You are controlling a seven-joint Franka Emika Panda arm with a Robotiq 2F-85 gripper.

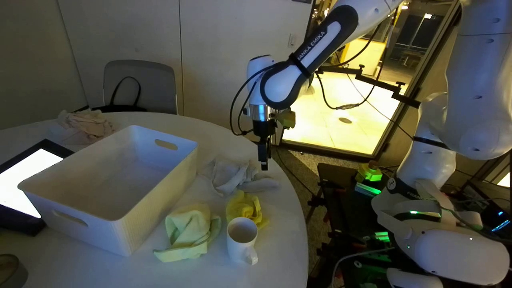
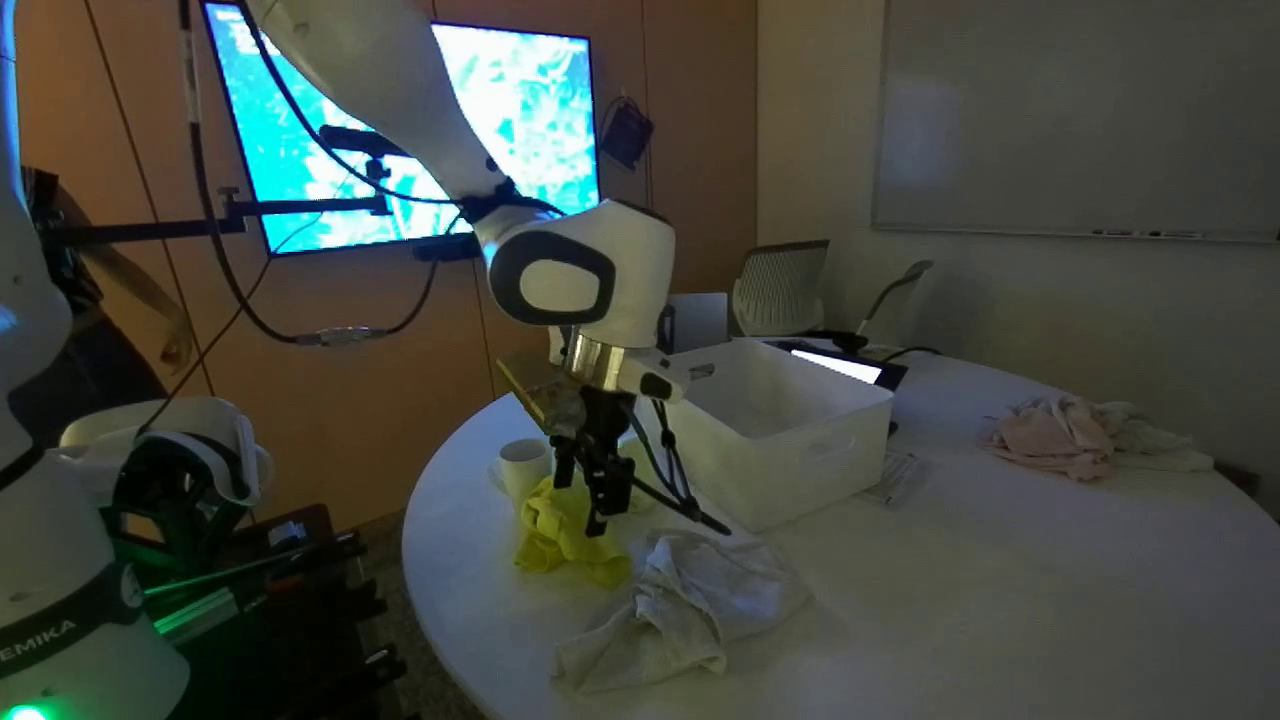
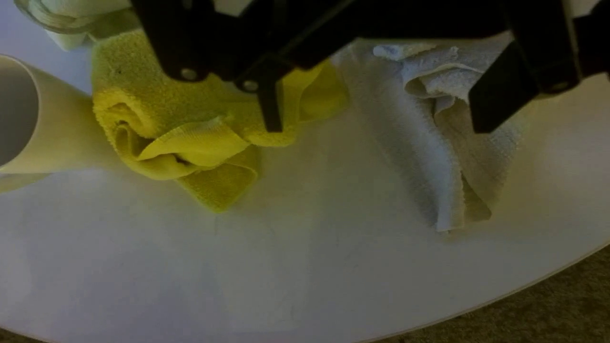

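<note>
My gripper hangs above the table, its fingers wide apart and empty. Below it in the wrist view, a crumpled yellow cloth is on the left and a grey-white cloth on the right. A white mug stands upright close to the yellow cloth. To the mug's left lies a pale green cloth, between it and a large white bin. In the second exterior view the gripper appears in front of the yellow cloth, with the grey-white cloth nearer the camera.
A pinkish cloth lies behind the bin at the far left. Beside the bin is a lit screen. The round table's edge curves close by the cloths. Bare tabletop shows right of the grey-white cloth.
</note>
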